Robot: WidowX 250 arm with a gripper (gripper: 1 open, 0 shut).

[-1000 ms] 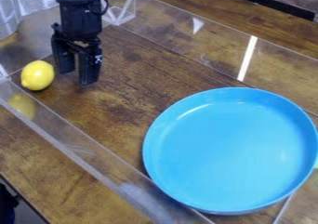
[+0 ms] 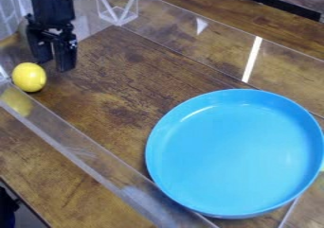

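Observation:
A yellow lemon-like object [image 2: 29, 77] rests on the wooden floor of a clear-walled enclosure at the left. Just behind and above it, the black gripper [image 2: 52, 52] reaches down near the upper-left corner, its fingers apart. A large light blue plate [image 2: 234, 151] fills the lower right.
Transparent walls [image 2: 89, 156] run along the front left and across the back of the wooden surface [image 2: 133, 95]. The middle, between the yellow object and the plate, is clear.
The gripper has moved left and up toward the back-left corner. The yellow object has shifted slightly left.

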